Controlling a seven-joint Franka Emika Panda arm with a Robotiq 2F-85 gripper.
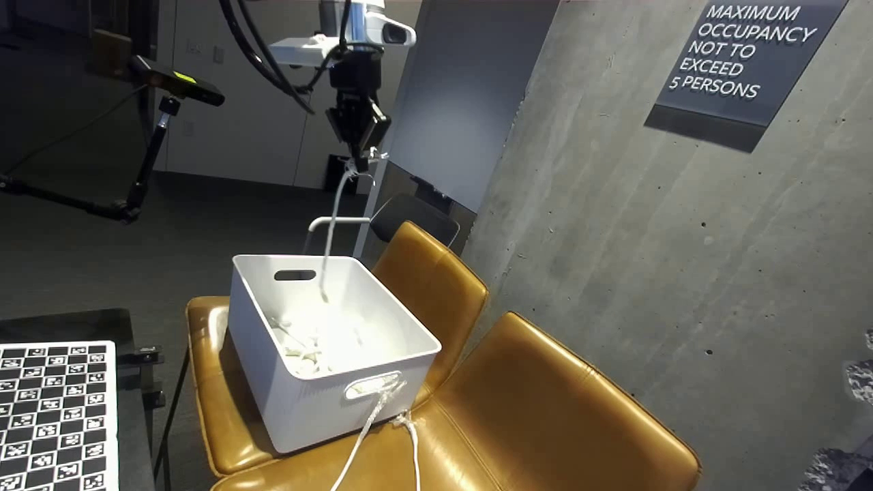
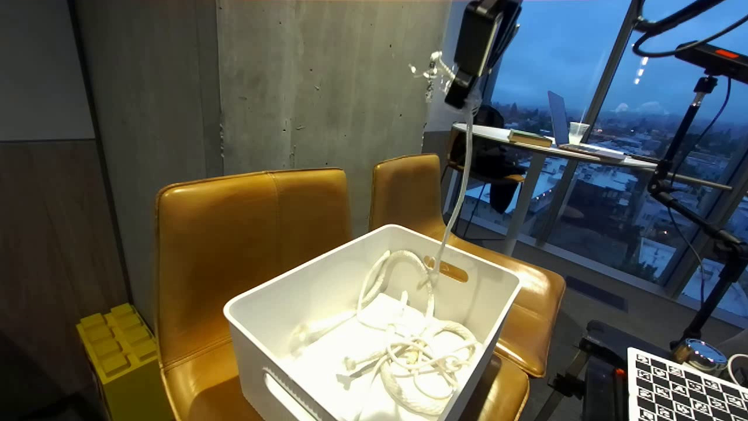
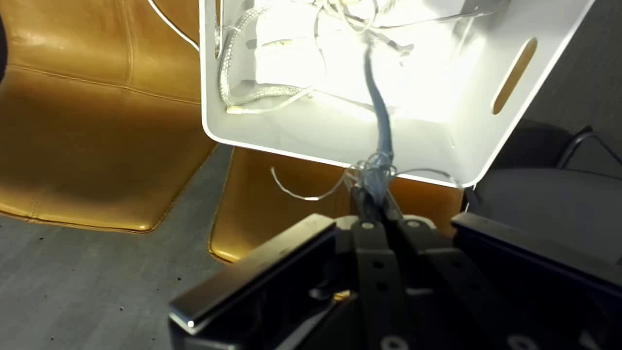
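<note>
My gripper [image 1: 357,164] is high above the back end of a white bin [image 1: 327,425], its fingers closed on the frayed end of a pale rope. From the fingertips the held rope [image 2: 464,168] hangs down into the bin past the far handle hole. In the wrist view the rope [image 3: 379,111] runs from the fingers down to the bright bin floor, loose strands spreading around the fingertips. More coiled rope [image 2: 421,372] lies inside the bin, partly washed out by glare. Other white cords [image 1: 360,438] trail from the bin's near handle onto the seat.
Tan leather chairs [image 1: 556,393] carry and flank the bin. A camera on a stand [image 1: 176,82] is at the left, and a checkered board [image 1: 57,417] lies in front of it. Behind stands a concrete wall [image 1: 696,270].
</note>
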